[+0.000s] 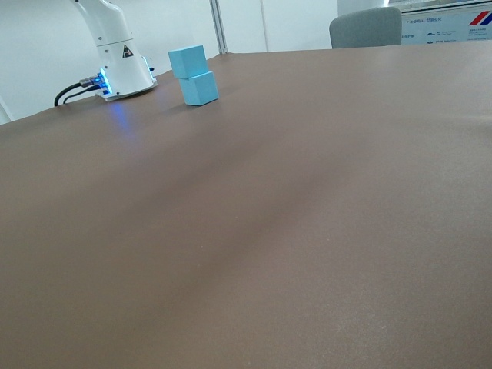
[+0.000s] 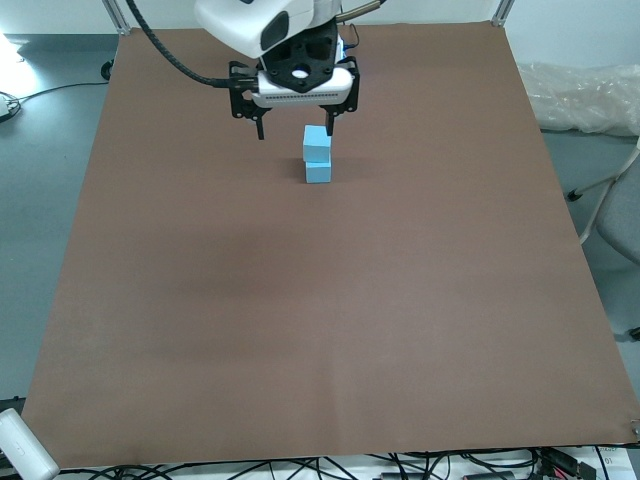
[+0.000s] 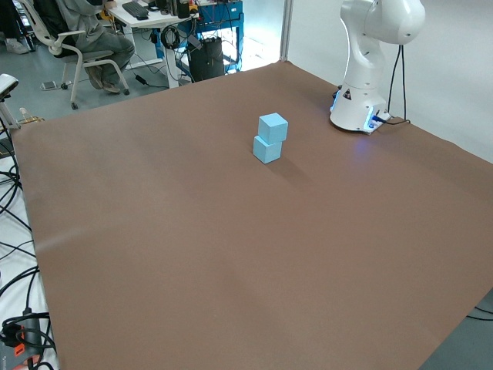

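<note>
Two light blue cubes stand stacked on the brown tabletop. In the left view the upper cube (image 2: 316,141) rests on the lower one (image 2: 318,173); both also show in the top view (image 1: 187,61) and the right view (image 3: 273,127). My gripper (image 2: 294,129) hangs above and just behind the stack in the left view, its two black fingers spread apart and open, with no object seen between them. The top and right views show the white arm's base, but not the gripper.
The brown table (image 2: 320,310) is bare around the stack. Cables run along its near edge in the left view, and a grey chair (image 2: 620,210) stands off its right side. In the right view, a desk and a seated person are beyond the table.
</note>
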